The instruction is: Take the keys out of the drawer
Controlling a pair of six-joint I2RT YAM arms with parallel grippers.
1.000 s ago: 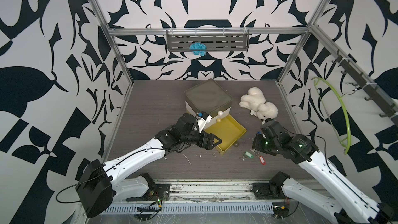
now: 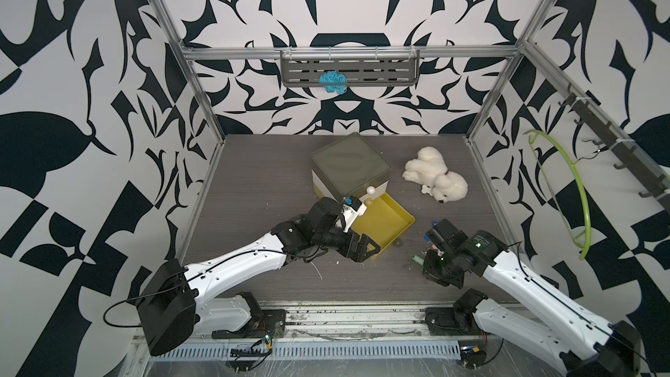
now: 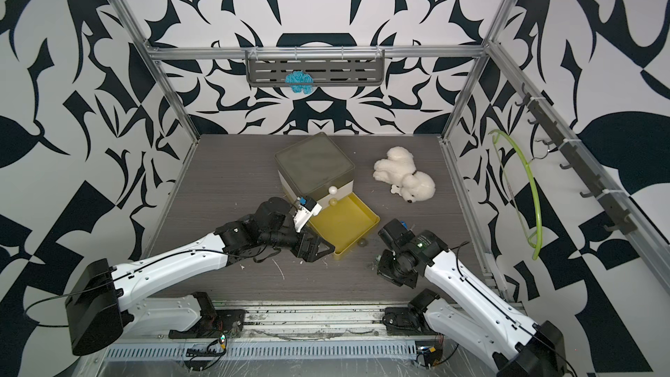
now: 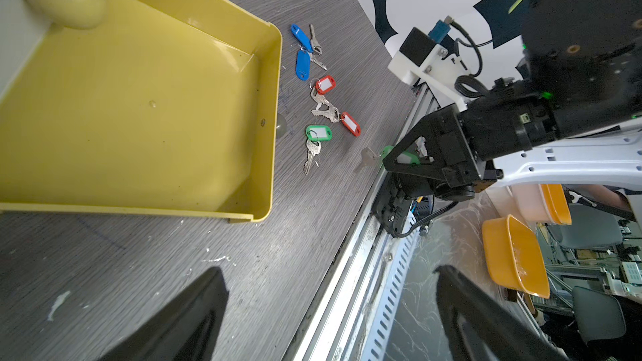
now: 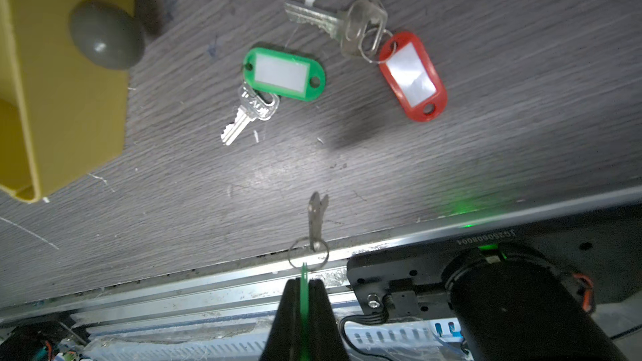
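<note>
The yellow drawer (image 4: 160, 107) stands pulled out, its floor bare of keys. My right gripper is shut on a green-tagged key (image 5: 315, 217); the tag is edge-on between the fingers, and the key dangles from its ring above the table's front edge. On the table right of the drawer lie another green-tagged key (image 5: 247, 117), red-tagged keys (image 4: 327, 112) and blue-tagged keys (image 4: 303, 63). My left gripper is open and empty, its fingers wide apart beside the drawer's near corner.
The drawer's box (image 2: 351, 165) stands behind it, with a dark round knob (image 5: 107, 34) on the drawer front. A white plush dog (image 2: 436, 176) lies at the back right. Free table lies to the left.
My right gripper has come down and toward the front edge, carrying the green-tagged key. The left arm has shifted slightly right and toward the front. The keys on the table lie unmoved.
</note>
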